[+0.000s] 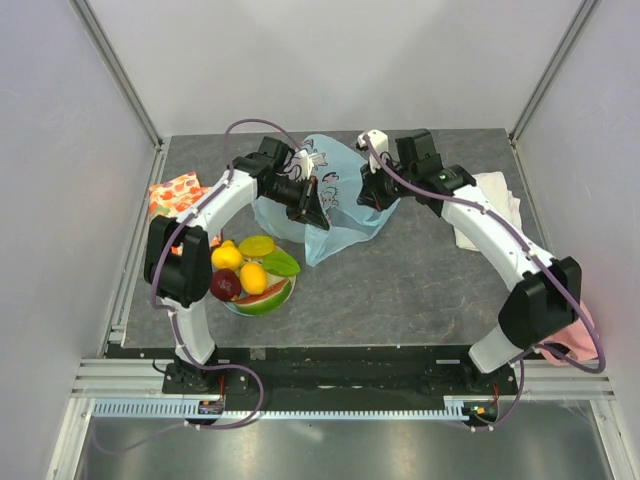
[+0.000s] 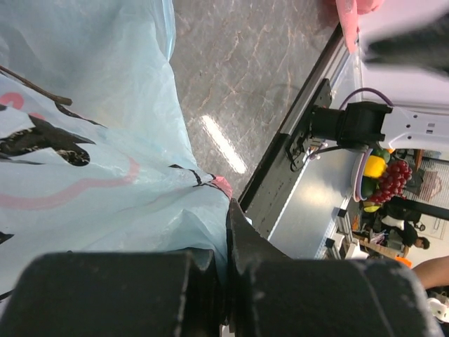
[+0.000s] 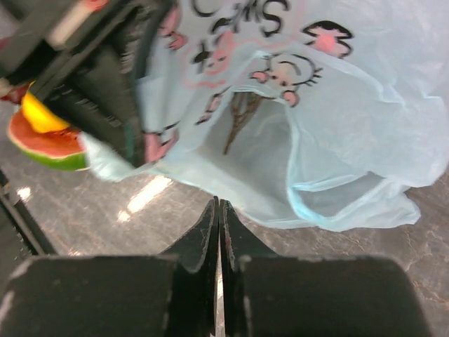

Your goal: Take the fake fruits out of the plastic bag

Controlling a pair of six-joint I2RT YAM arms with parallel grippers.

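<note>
The light-blue plastic bag (image 1: 340, 225) lies open on the table, printed with black and pink figures. My left gripper (image 1: 318, 220) is shut on the bag's gathered edge, as the left wrist view shows. In the right wrist view the opening (image 3: 259, 154) shows a brown stem-like item (image 3: 240, 116) inside. My right gripper is shut, above and outside the opening; nothing shows between its fingertips. A plate with fake fruits (image 1: 250, 280) sits at the lower left: lemons, mangoes, a dark red fruit and a watermelon slice.
A patterned orange cloth (image 1: 175, 195) lies at the left, a folded white cloth (image 1: 490, 195) at the right, partly behind the right arm, and a pink item (image 1: 575, 340) at the lower right edge. The front middle of the table is clear.
</note>
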